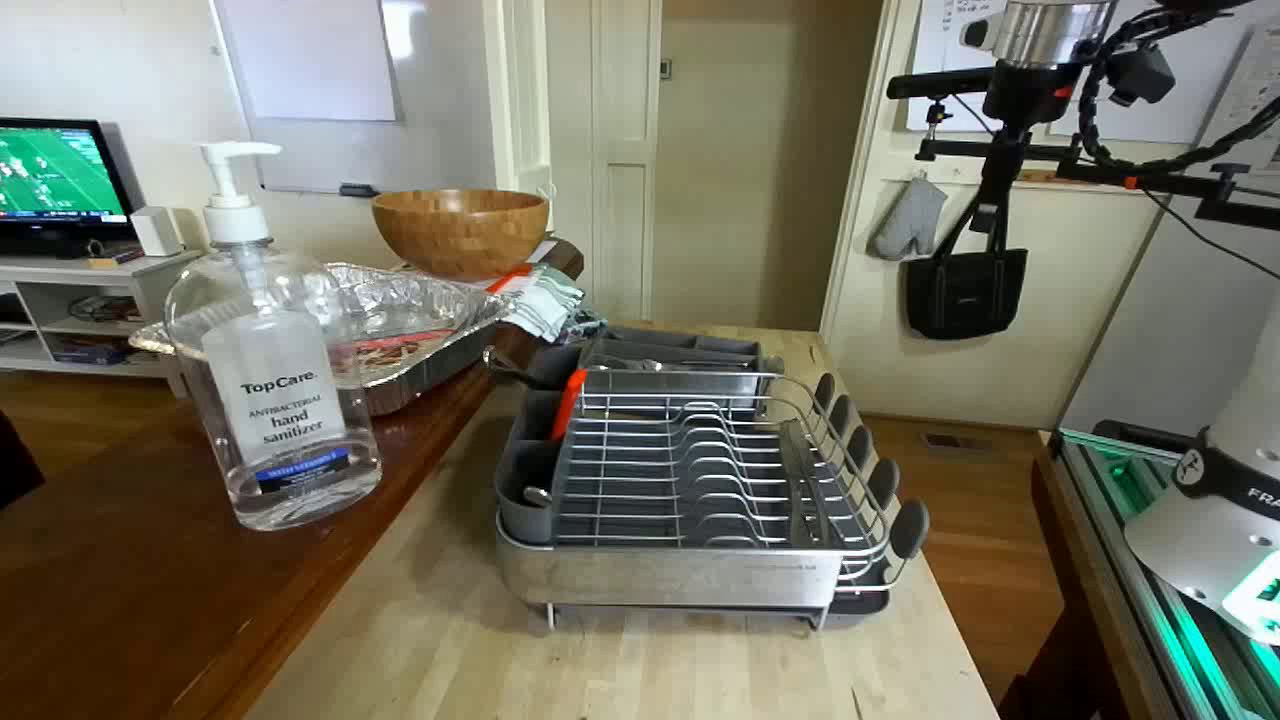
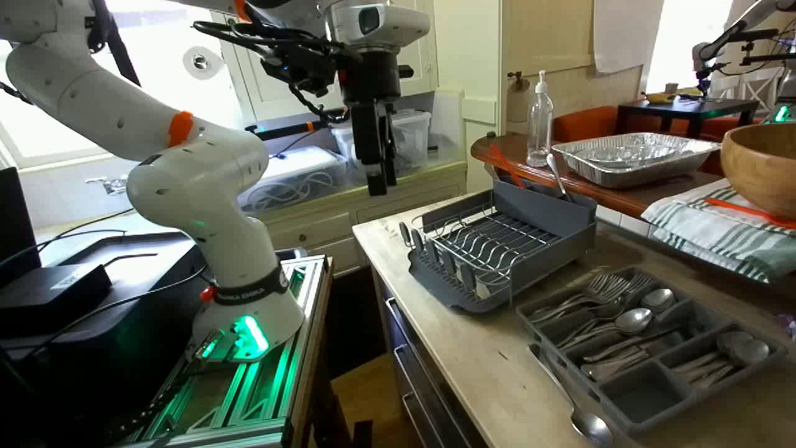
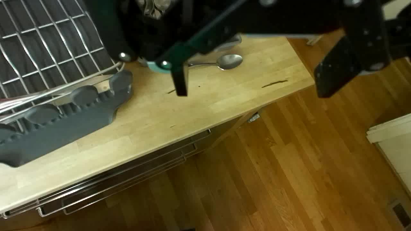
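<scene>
My gripper is open, its fingertips wide apart with nothing between them. In exterior view 2 the gripper (image 2: 381, 185) points down, well above the counter and on the robot's side of the dish rack (image 2: 548, 257). A single large spoon (image 2: 591, 427) lies on the bare counter beside the grey cutlery tray (image 2: 686, 399); that spoon (image 3: 230, 61) also shows beyond the fingers in the wrist view. Forks, spoons and other cutlery fill several compartments of the tray, while its front compartment is empty. Knives (image 1: 793, 480) lie across the rack's wires.
A wooden bowl (image 2: 768, 168) rests on a striped towel (image 2: 701, 224). Behind the rack, the brown table holds a foil pan (image 2: 634, 168) and a sanitizer bottle (image 1: 282, 396). A gap over the wooden floor (image 3: 246, 181) separates the robot's stand from the counter.
</scene>
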